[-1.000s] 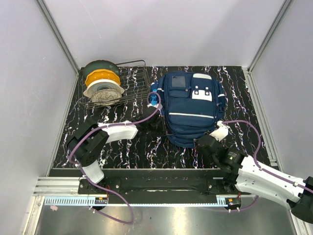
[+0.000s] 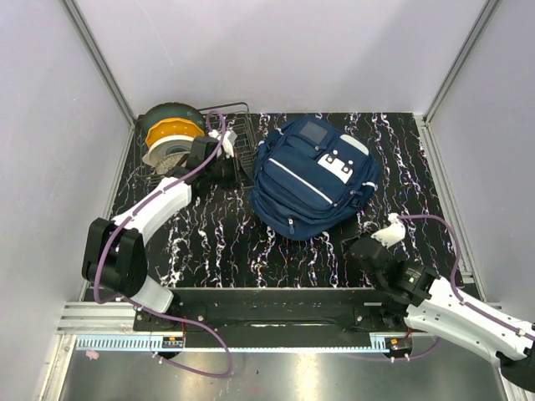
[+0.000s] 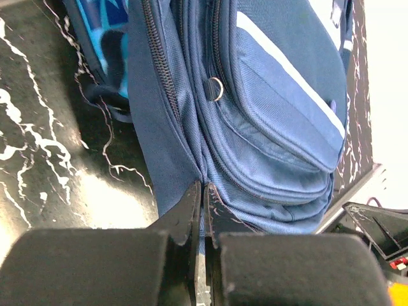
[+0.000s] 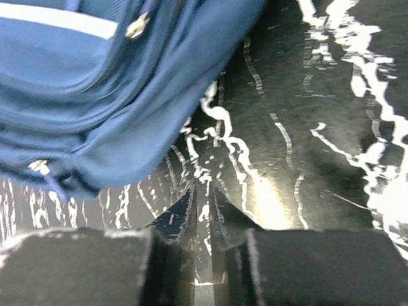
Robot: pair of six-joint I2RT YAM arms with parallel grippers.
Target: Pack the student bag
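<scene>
The navy backpack (image 2: 311, 171) lies tilted on the dark marble table, white stripe and pockets facing up. My left gripper is at the bag's left side; it is shut, its tips against the navy fabric beside a zipper (image 3: 162, 70). A light-blue patterned item (image 3: 102, 38) shows at the bag's edge in the left wrist view. My right gripper is below the bag's lower right, over bare marble, apart from the fabric; its fingertips are close together, and how far open they are is hard to tell.
A wire rack (image 2: 240, 125) with stacked bowls and plates (image 2: 171, 129) stands at the back left, behind the left arm. Bare marble (image 2: 209, 251) lies at front left and along the right. Walls enclose the sides and back.
My left gripper has moved up and left toward the rack, and the backpack has swung and shifted left with it, now tilted. My right gripper has moved slightly right, away from the bag.
</scene>
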